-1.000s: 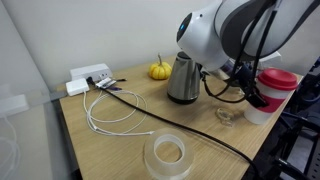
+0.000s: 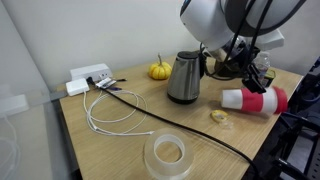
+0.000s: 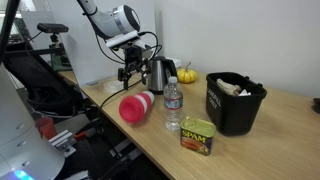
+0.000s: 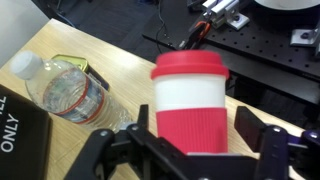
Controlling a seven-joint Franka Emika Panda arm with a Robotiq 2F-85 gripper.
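A red-and-white cup (image 2: 252, 101) lies on its side near the table edge in exterior view 1. One red end of the cup (image 3: 132, 109) faces the camera in exterior view 2. My gripper (image 3: 133, 78) hangs just above and behind it there. In the wrist view the cup (image 4: 190, 118) fills the middle of the gap between the spread fingers. Some space shows between the cup and each fingertip, so the gripper appears open. Whether anything touches the cup lower down is hard to see.
A clear bottle (image 3: 173, 105) and a SPAM can (image 3: 196, 136) stand close by the cup. Farther back are a metal pitcher (image 2: 184, 78), a small pumpkin (image 2: 160, 71) and a black bin (image 3: 234, 108). A tape roll (image 2: 168, 154) and cables occupy the table's other side.
The cup stood upright at the table's near edge beside my gripper; now it lies on its side, farther back. My gripper has risen and shifted slightly.
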